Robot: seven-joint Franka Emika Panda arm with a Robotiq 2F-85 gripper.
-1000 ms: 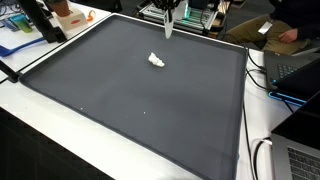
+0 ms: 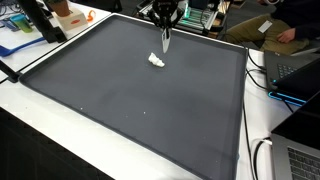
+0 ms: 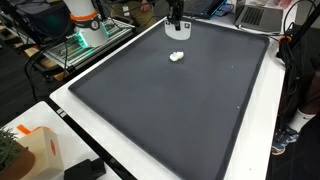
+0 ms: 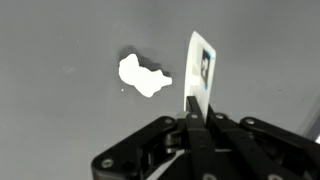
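My gripper is shut on a thin, flat white piece (image 4: 200, 70), which stands out beyond the fingers edge-on, with a small dark and blue mark on it. From the second exterior view, this white piece (image 3: 178, 32) shows its broad face, hanging upright near the mat's far edge. A small crumpled white thing (image 4: 143, 75) lies on the grey mat, left of the held piece in the wrist view. The same crumpled thing (image 2: 156, 60) lies a little nearer the camera than the held piece in the first exterior view. A gap between the two shows in the wrist view.
The dark grey mat (image 2: 140, 95) is otherwise bare, with a thin raised rim and a white table border (image 2: 120, 143). Laptops (image 2: 297, 145) and cables stand at the right edge. A plant (image 3: 12, 155) is at the near left in the second exterior view.
The gripper and the held white piece have come lower and closer to the crumpled white thing. The crumpled thing itself has not moved.
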